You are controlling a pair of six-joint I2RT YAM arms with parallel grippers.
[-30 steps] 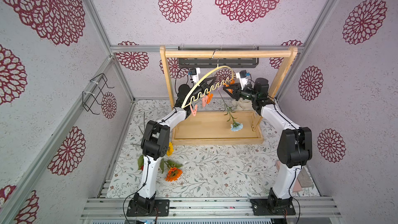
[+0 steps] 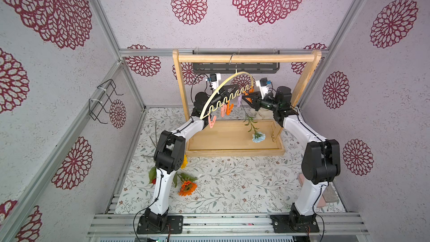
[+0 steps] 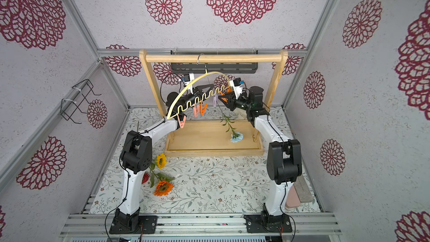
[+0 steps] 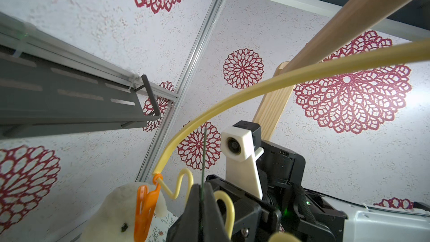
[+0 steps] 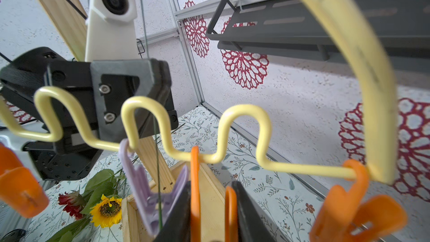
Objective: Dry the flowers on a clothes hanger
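A yellow wavy hanger (image 2: 241, 74) with pink, lilac and orange clips hangs from the wooden rail (image 2: 268, 57). A light-blue flower (image 2: 258, 137) hangs head down below it on a long stem. My left gripper is shut at the hanger; the thin green stem shows at its fingertips, though whether between them I cannot tell. My right gripper is shut on an orange clip (image 5: 231, 210) on the hanger, beside a lilac clip (image 5: 134, 174), with the green stem passing near it.
A wooden tray (image 2: 215, 152) stands below. Sunflowers (image 2: 187, 188) and other flowers lie at front left. Pink and grey pads (image 3: 293, 197) lie at front right. The front middle of the table is clear.
The hanger, clips and blue flower have shifted slightly right and down. Both arms have moved slightly right, and the lilac clip shows more clearly.
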